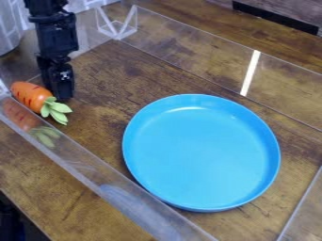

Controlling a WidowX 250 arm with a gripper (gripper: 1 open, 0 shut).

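Observation:
A black gripper [56, 80] hangs at the upper left, its fingers low over the wooden surface just behind a toy carrot. The carrot [36, 97], orange with pale green leaves, lies by the clear wall at the left. The gripper is open, though its fingers are dark and hard to separate; nothing shows held in it. A round blue plate [201, 151] rests on the right half of the surface, apart from the carrot.
Clear low walls [113, 191] border the wooden work area [151, 71] along the front left, back and right. The stretch of wood between carrot and plate, and behind the plate, is bare.

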